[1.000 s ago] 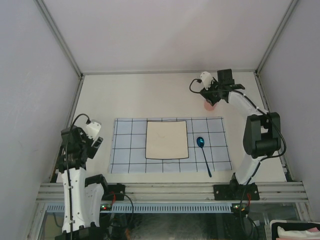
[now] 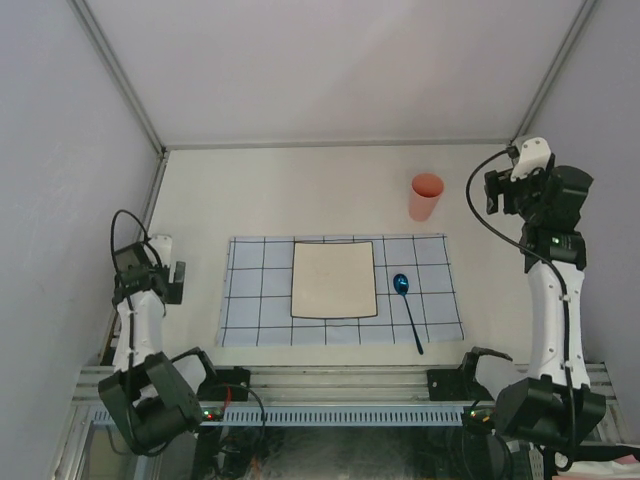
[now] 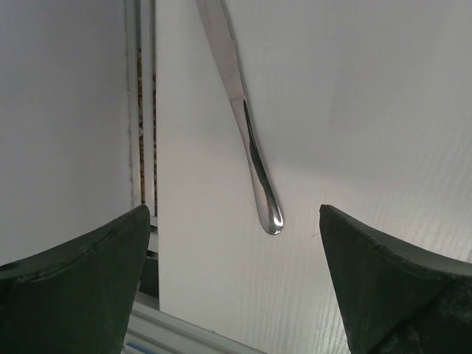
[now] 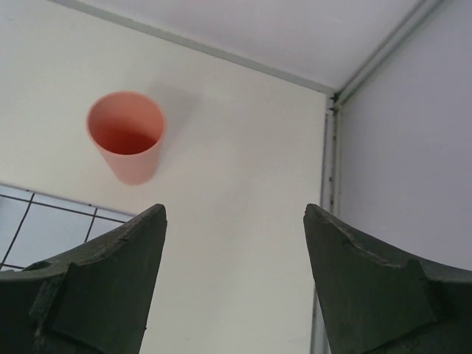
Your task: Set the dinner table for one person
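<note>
A pink cup [image 2: 424, 198] stands upright behind the right back corner of the gridded placemat [image 2: 260, 290]. On the mat lie a square cream plate [image 2: 334, 280] and, to its right, a blue spoon [image 2: 409, 308], bowl toward the back. My right gripper [image 2: 497, 194] hangs in the air to the right of the cup, its fingers apart and empty; the cup [image 4: 127, 137] is ahead and left in the right wrist view. At the table's left edge my left gripper is open. A silver knife [image 3: 247, 118] lies on the table, its handle end just ahead of those fingers.
Walls close in the table at the left, back and right [image 2: 610, 200]. The table between mat and back wall [image 2: 290, 190] is bare except for the pink cup. At bottom right, a container [image 2: 600, 455] is partly in view.
My right gripper rose away from the cup and swung right, leaving the cup standing. The left gripper shifted slightly left and toward the table's left edge.
</note>
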